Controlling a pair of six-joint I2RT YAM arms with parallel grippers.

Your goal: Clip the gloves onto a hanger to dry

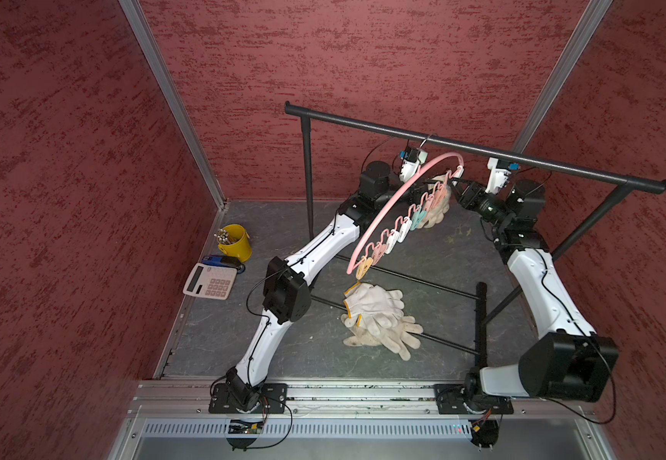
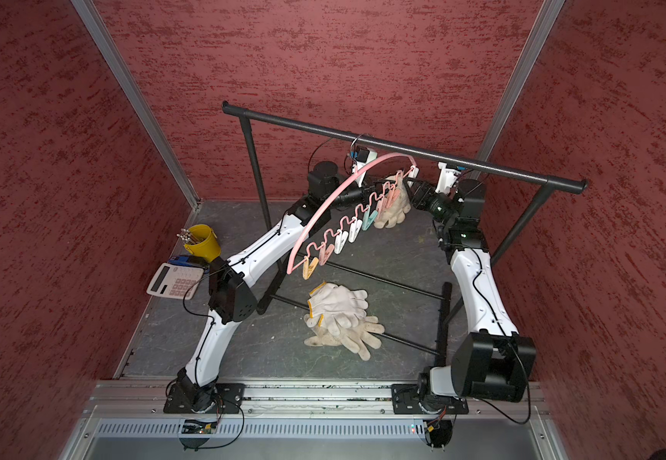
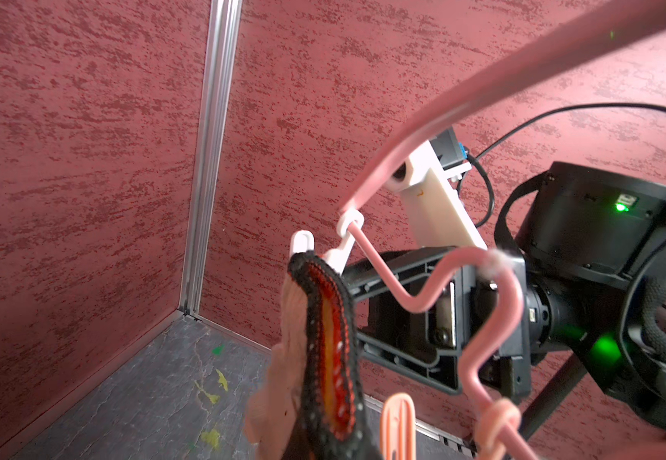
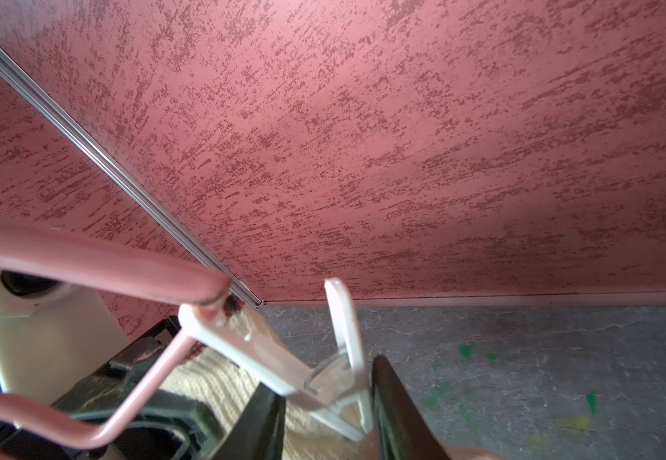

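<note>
A pink hanger [image 1: 405,195] with several clips hangs from the dark rail. From its far end a white clip [image 4: 333,383] hangs, handles spread apart. My right gripper stands part open around that clip, one finger [image 4: 398,410] close against it. A beige glove [image 2: 394,211] hangs beside the same hanger end. My left gripper [image 2: 386,184] is shut at the glove's upper edge; in the left wrist view a dark, red-and-orange edged strip [image 3: 329,337] stands in front of the glove [image 3: 279,383]. Whether the clip bites cloth is unclear.
More gloves [image 1: 379,314] lie piled on the table below the hanger. A yellow cup [image 1: 234,243] and a calculator [image 1: 210,281] stand at the left. The rack's rail [image 1: 455,144] runs above both arms. Table is bare at front left.
</note>
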